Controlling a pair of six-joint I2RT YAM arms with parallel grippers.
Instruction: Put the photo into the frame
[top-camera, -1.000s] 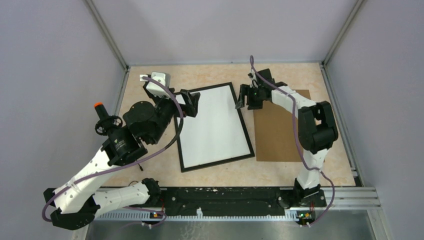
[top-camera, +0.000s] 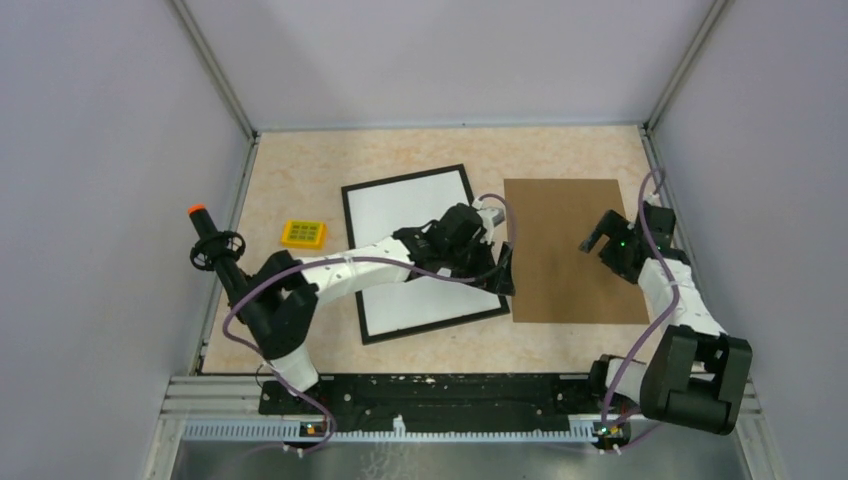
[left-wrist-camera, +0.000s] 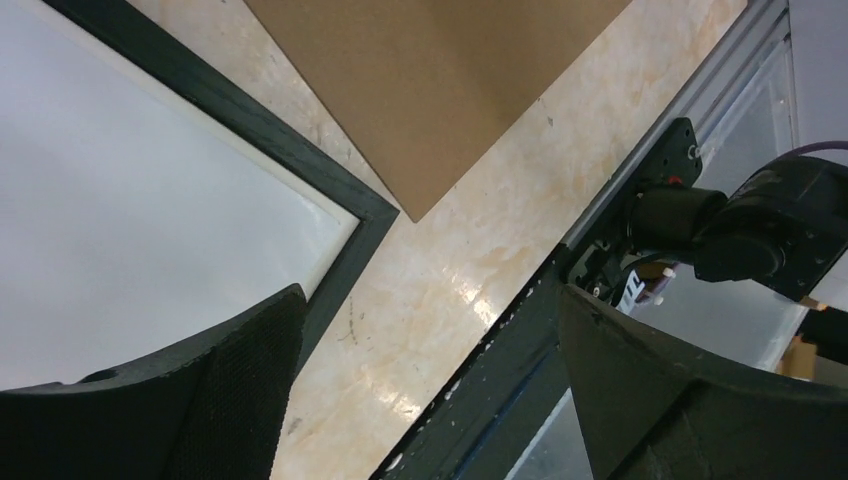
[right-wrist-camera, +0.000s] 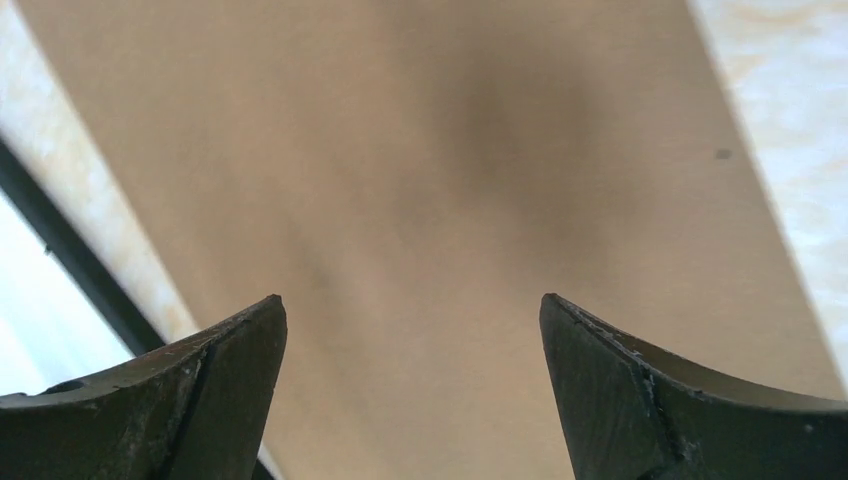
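Observation:
The black-edged frame (top-camera: 382, 318) lies mid-table, filled with a plain white surface; whether that is the photo I cannot tell. A brown board (top-camera: 560, 280) lies flat to its right. My left gripper is over the frame's lower right corner and the gap beside the board, open with nothing between its fingers. My right gripper is above the board's right part, open and empty, with the frame's edge at the left of the right wrist view.
A yellow item (top-camera: 303, 234) sits at the table's left, near an upright black tool (top-camera: 213, 243). The back strip of the table is clear.
My left arm has swung right and towards the front, over the frame's right side. My right arm has moved right, away from the frame, over the board.

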